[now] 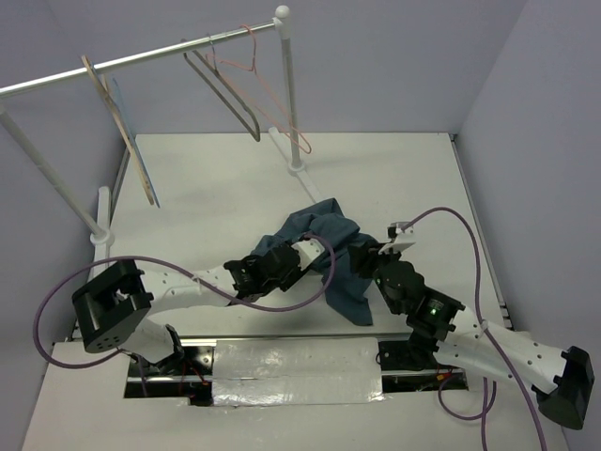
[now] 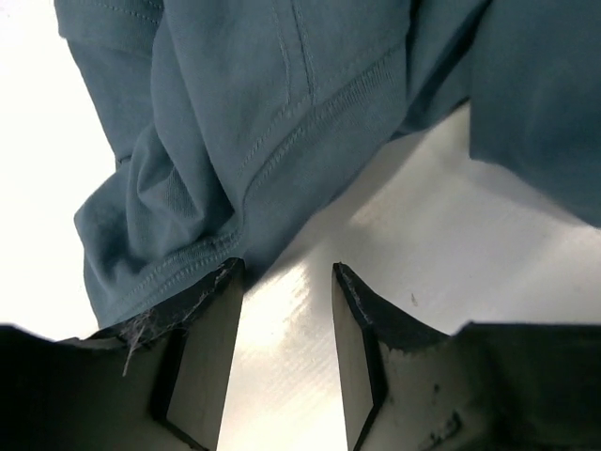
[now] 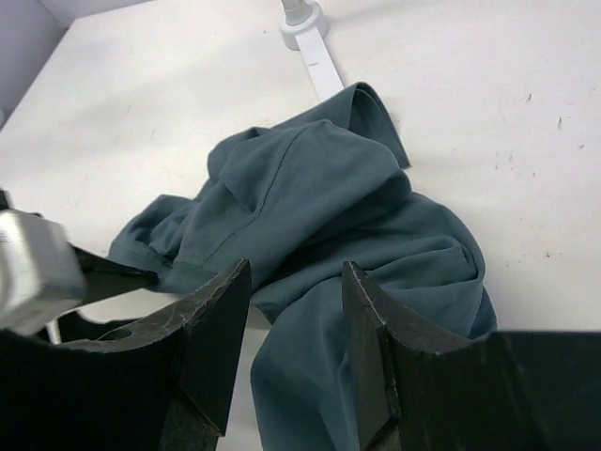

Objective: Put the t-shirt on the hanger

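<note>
A dark teal t-shirt (image 1: 347,301) lies crumpled on the white table, its folds filling much of both wrist views. My left gripper is part open at the shirt's left, front side, one fingertip against or just over a seamed fold (image 2: 188,244); whether it touches I cannot tell. My right gripper stands open above the right part of the shirt (image 3: 300,366), nothing clearly held. In the top view several hangers, among them a grey one (image 1: 225,94) and a pink one (image 1: 272,99), hang from the rail.
The white rail (image 1: 141,56) spans the back left, its post (image 1: 291,94) and foot behind the shirt. Bare table (image 1: 178,188) lies left and right of the shirt. Walls bound both sides.
</note>
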